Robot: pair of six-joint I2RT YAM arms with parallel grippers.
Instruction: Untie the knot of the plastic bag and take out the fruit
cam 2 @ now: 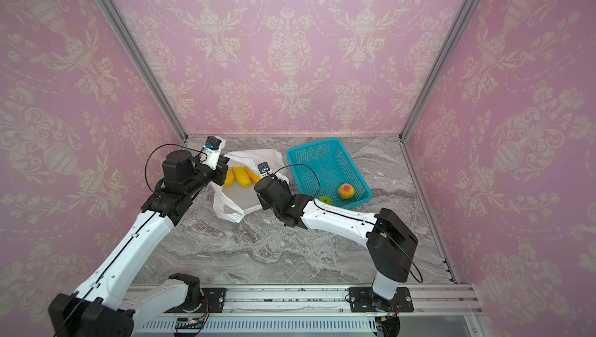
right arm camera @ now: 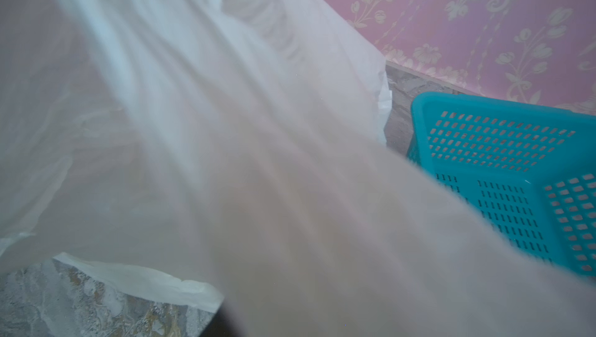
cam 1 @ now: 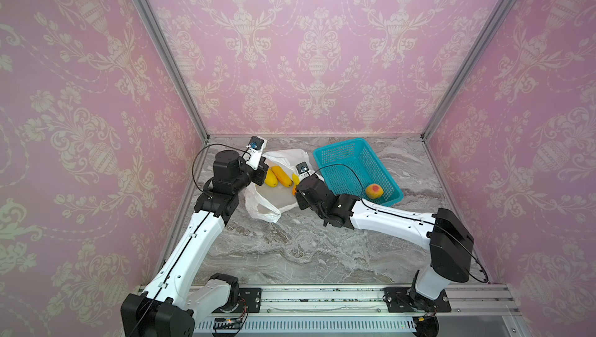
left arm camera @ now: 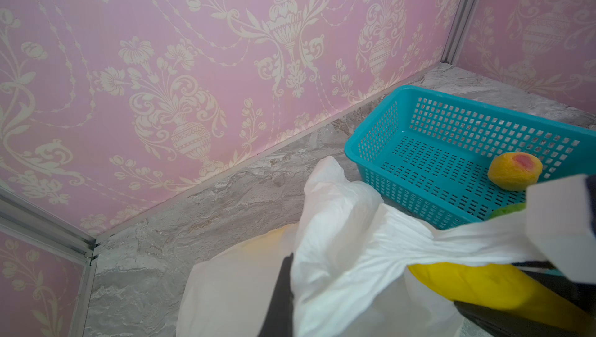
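Note:
The white plastic bag [cam 1: 264, 206] lies open towards the front, its film bunched at my left gripper [cam 1: 263, 175], which is shut on it. Inside the bag sit a rounded yellow fruit [cam 1: 271, 179] and a longer yellow-orange one [cam 1: 281, 176]. At the bag's right side is my right gripper [cam 1: 298, 195]. In the left wrist view its dark fingers [left arm camera: 484, 318] are shut around a smooth yellow fruit [left arm camera: 490, 281], while a strip of bag stretches across just above. White film fills most of the right wrist view, hiding that gripper and its fruit.
A turquoise basket [cam 1: 338, 144] stands right of the bag, close to the right gripper. It holds a yellow-red peach [cam 1: 373, 191] and a green fruit [cam 2: 324, 199], with its far part empty. Bare marble table [cam 1: 279, 256] lies in front.

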